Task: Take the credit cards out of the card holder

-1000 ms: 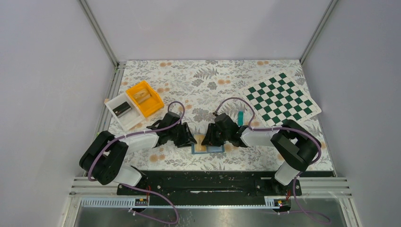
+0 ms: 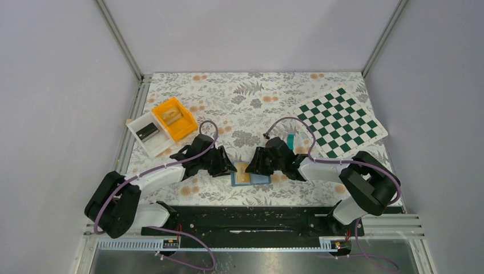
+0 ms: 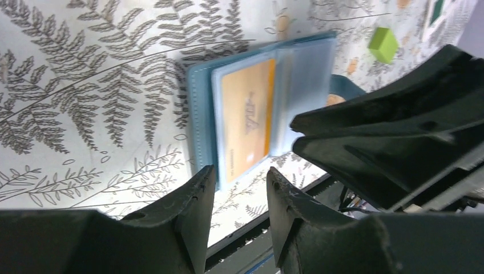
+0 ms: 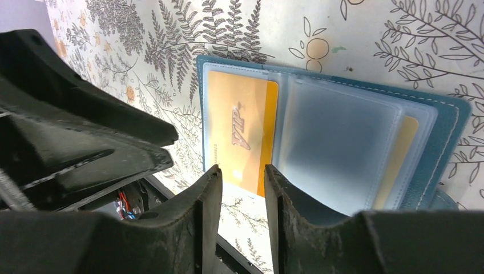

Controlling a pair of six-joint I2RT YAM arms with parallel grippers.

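The blue card holder (image 4: 342, 131) lies open and flat on the patterned cloth, its clear sleeves facing up. In its left sleeve sits an orange-yellow card (image 4: 240, 128) with lettering; a pale card edge (image 4: 398, 160) shows at the right sleeve's far side. My left gripper hangs above the card holder's left part, fingers part open, nothing between them. Over the holder's middle, near the card's right edge, my right gripper is also part open and empty. The top view shows both grippers close together, partly covering the holder (image 2: 261, 180).
At the left stand a white box (image 2: 151, 134) with a dark item and an orange box (image 2: 175, 118). A checkered board (image 2: 342, 124) lies at the right, with a teal object (image 2: 290, 141) beside the right arm. The cloth's back middle is free.
The right gripper has shifted slightly right, its arm swinging outward. The left arm has drawn a little to the left. The card holder stays where it was.
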